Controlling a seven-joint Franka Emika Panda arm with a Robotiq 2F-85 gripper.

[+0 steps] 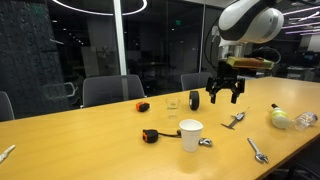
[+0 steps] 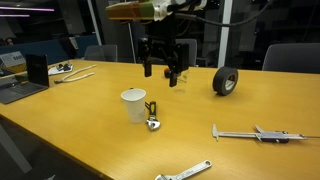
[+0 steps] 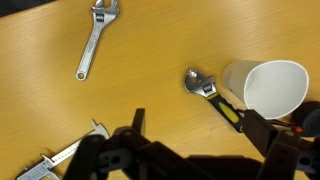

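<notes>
My gripper (image 1: 223, 98) hangs above the table (image 1: 80, 140) with its two fingers spread wide and nothing between them; in the wrist view the fingers (image 3: 138, 122) frame wood and part of a wrench. A white cup (image 1: 190, 135) stands upright on the table; from the wrist I see its open top (image 3: 277, 88) at the right. Beside the cup lies a wrench with a black and yellow handle (image 3: 214, 95). A silver adjustable wrench (image 3: 97, 38) rests apart from it, and a caliper (image 3: 62, 152) shows at the lower left.
Two tape measures (image 1: 151, 135) (image 1: 143, 107), a clear glass (image 1: 172, 103) and a black roll (image 1: 194, 100) are on the table. Clear bottles (image 1: 305, 120) lie near its right edge. A laptop (image 2: 35, 78) sits at the far left. The table's left part is mostly bare.
</notes>
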